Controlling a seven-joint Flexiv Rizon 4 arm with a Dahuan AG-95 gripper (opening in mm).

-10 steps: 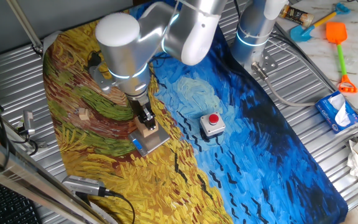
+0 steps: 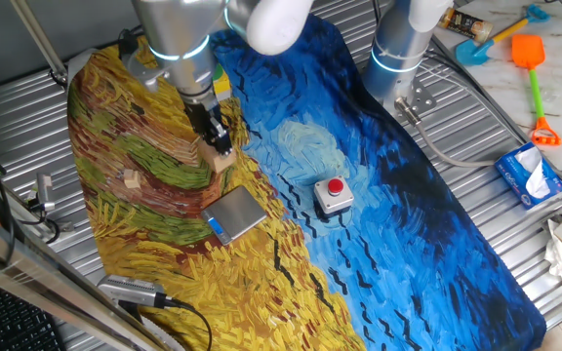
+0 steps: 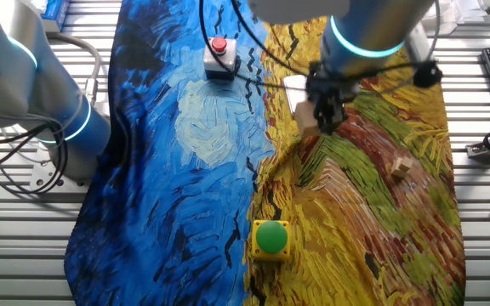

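Note:
My gripper (image 2: 222,148) is shut on a pale wooden block (image 2: 219,162), held over the painted mat behind the scale. In the second exterior view the block (image 3: 307,120) shows beside the dark fingers, partly covered by them. Nothing rests on the small grey scale (image 2: 239,214) with its blue display; in the second exterior view the gripper and cables partly cover it. A smaller wooden block (image 2: 132,179) lies apart on the brown part of the mat.
A red-button box (image 2: 335,197) stands on the blue half of the mat. The yellow box with a green button (image 3: 270,240) sits near the colour border. A tissue box (image 2: 530,177) and toy shovels lie off the mat at the right.
In exterior view 1, my gripper has carried the wooden block from over the scale back toward the rear of the mat. The scale is now uncovered; the smaller block has not moved.

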